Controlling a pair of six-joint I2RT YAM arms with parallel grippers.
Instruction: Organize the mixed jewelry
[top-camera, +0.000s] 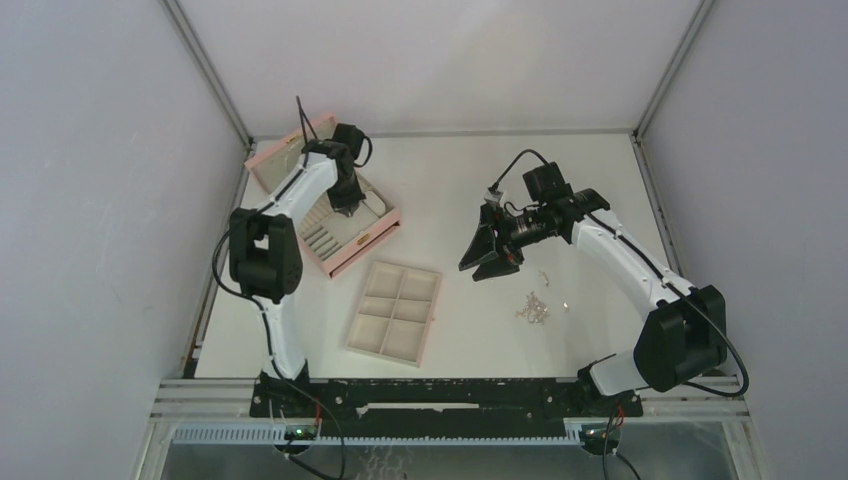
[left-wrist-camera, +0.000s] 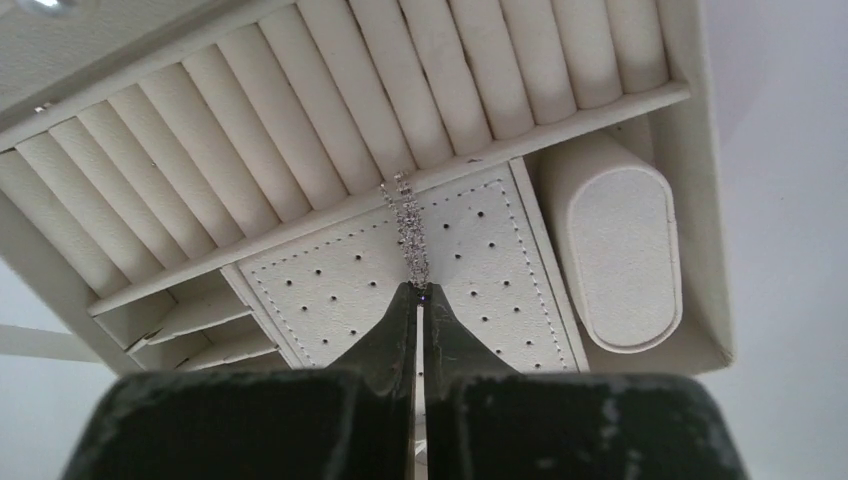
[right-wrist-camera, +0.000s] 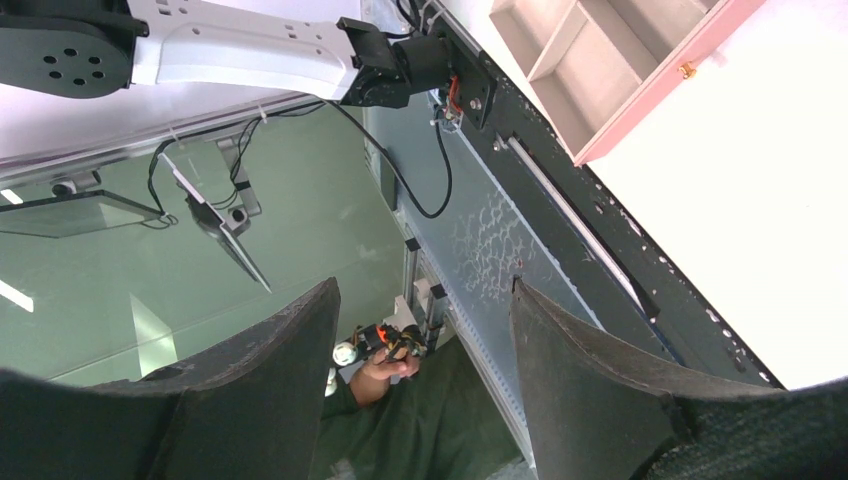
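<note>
My left gripper is shut on one end of a sparkling silver chain (left-wrist-camera: 411, 232), above the open pink jewelry box (top-camera: 378, 236). From the fingertips the chain stretches across the perforated pad (left-wrist-camera: 490, 260) toward the edge of the ring rolls (left-wrist-camera: 330, 110); whether it rests on them I cannot tell. An oval cushion (left-wrist-camera: 625, 255) sits in the compartment beside the pad. Over the table, right of centre, my right gripper stands open and empty. A tangle of jewelry (top-camera: 534, 308) lies below it in the top view, with small pieces (top-camera: 565, 306) nearby.
A pink-edged divided tray (top-camera: 430, 310), its compartments apparently empty, lies between the box and the right arm. The box's raised lid (top-camera: 268, 170) leans behind the left arm. Bare table (top-camera: 440, 190) extends across the middle and back.
</note>
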